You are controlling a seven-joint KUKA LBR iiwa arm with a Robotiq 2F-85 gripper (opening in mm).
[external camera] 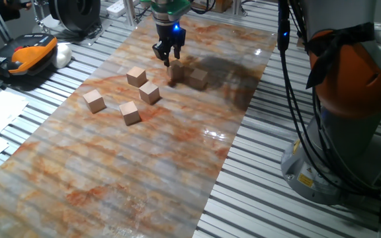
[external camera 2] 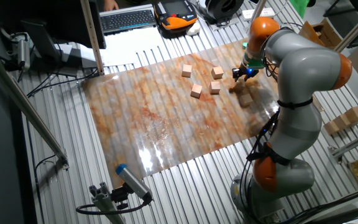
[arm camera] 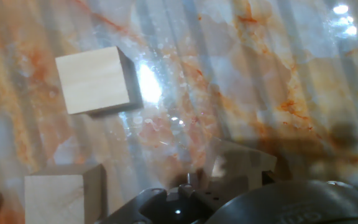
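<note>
Several plain wooden cubes lie spread over the marbled sheet [external camera: 111, 172]. My gripper [external camera: 172, 60] points downward at the far end, its two dark fingers apart with nothing seen between them. Just below and beside the fingertips is one cube [external camera: 176, 71]; whether they touch it cannot be told. A second shaded cube [external camera: 198, 79] sits to its right. Farther left are a pair of close cubes, one [external camera: 136, 77] behind the other [external camera: 149, 92], and two more, a left one [external camera: 93, 101] and a front one [external camera: 129, 113]. In the wrist view, a cube [arm camera: 241, 165] is partly hidden by the gripper.
An orange and black device [external camera: 28, 56] and papers lie off the sheet's left side. More wooden blocks [external camera 2: 345, 121] rest on the slatted table beyond the arm. The sheet's near half is clear.
</note>
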